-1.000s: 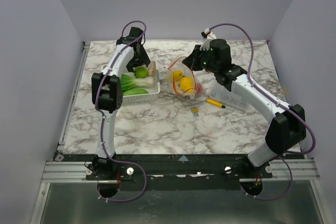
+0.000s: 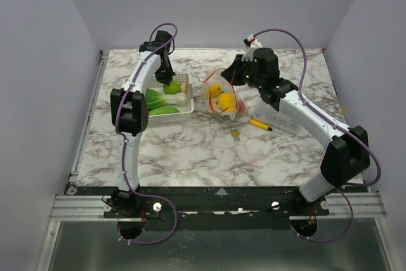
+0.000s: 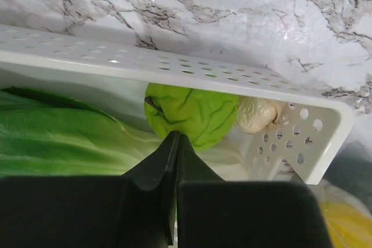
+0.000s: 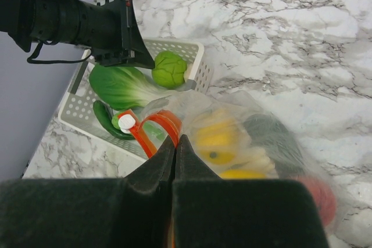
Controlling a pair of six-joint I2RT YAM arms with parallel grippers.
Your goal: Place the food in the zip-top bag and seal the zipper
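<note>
The round green cabbage [image 3: 195,111] lies in the white basket [image 3: 325,135], against its far wall. My left gripper is shut, its tips together just on the near side of the cabbage, with nothing between them. In the right wrist view the cabbage [image 4: 169,69] sits past the left fingertips. My right gripper is shut on the orange-edged rim of the clear zip bag [image 4: 250,126], holding it up. Yellow food [image 2: 225,101] and a reddish item [image 4: 318,196] show inside the bag. The orange zipper strip [image 4: 167,121] curves open, with a white slider [image 4: 127,122] on it.
A leafy green-and-white vegetable [image 3: 64,137] fills much of the basket, and a pale bulb [image 3: 254,114] sits in the corner beside the cabbage. A yellow marker [image 2: 260,124] and a small yellow-and-grey item [image 2: 235,134] lie near the bag. The front of the table is clear.
My left gripper's fingers, wide apart a second ago, have come together. They missed the round green cabbage and closed on nothing right beside it. The cabbage has turned slightly and stays in the basket. The right arm holds still.
</note>
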